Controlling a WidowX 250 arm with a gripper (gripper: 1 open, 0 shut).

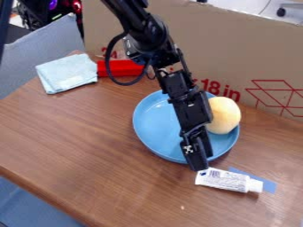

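The black gripper (197,151) of my arm reaches down over a blue plate (159,121), its fingertips low at the plate's front right. A round pale yellow object (225,115) sits on the right part of the plate, behind the gripper. A white tube (228,180) lies on the table just in front of the fingertips, partly on a small blue patch. Whether the fingers are open or shut on anything I cannot tell from this view.
A red object (119,67) and a folded pale cloth (66,73) are at the back left. A cardboard panel (267,62) stands along the back. The wooden table (95,160) is bare at the front left.
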